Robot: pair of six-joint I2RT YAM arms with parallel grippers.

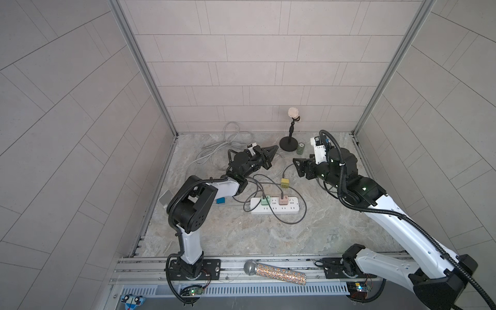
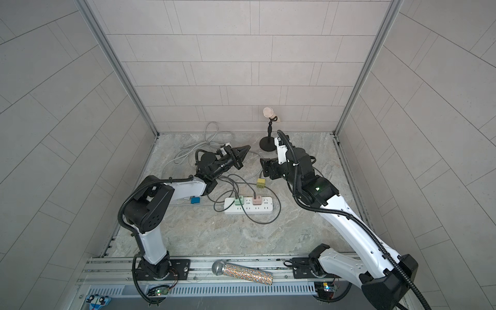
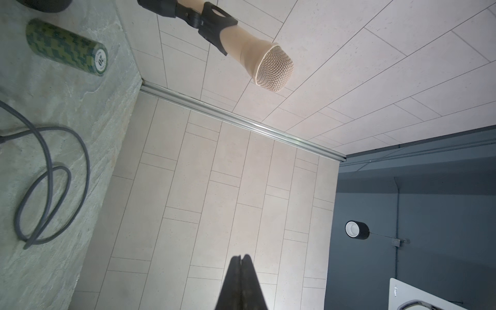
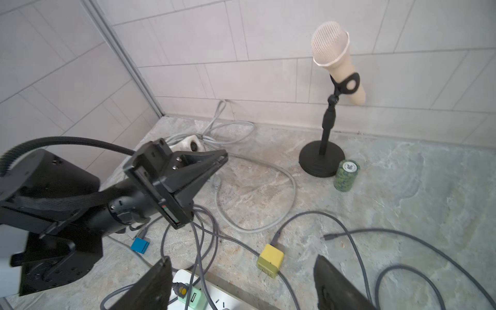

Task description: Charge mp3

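A white power strip (image 1: 273, 207) lies mid-table with a green charger (image 1: 265, 200) and a pink charger (image 1: 283, 200) plugged in. A yellow charger (image 4: 270, 261) with a dark cable lies loose behind it, a blue one (image 4: 140, 244) farther left. My left gripper (image 1: 273, 150) is shut, raised behind the strip, with nothing between its fingers. My right gripper (image 1: 297, 166) hangs open above the yellow charger's right side, nothing seen between its blurred fingers. A loose dark cable end (image 4: 330, 236) lies right of the yellow charger. I cannot tell which thing is the mp3 player.
A microphone stand (image 4: 320, 157) and a green patterned cylinder (image 4: 346, 175) stand at the back. Grey cables lie coiled back left; dark cables loop over the middle and right. A glittery microphone (image 1: 273, 272) lies on the front rail. The table's front part is clear.
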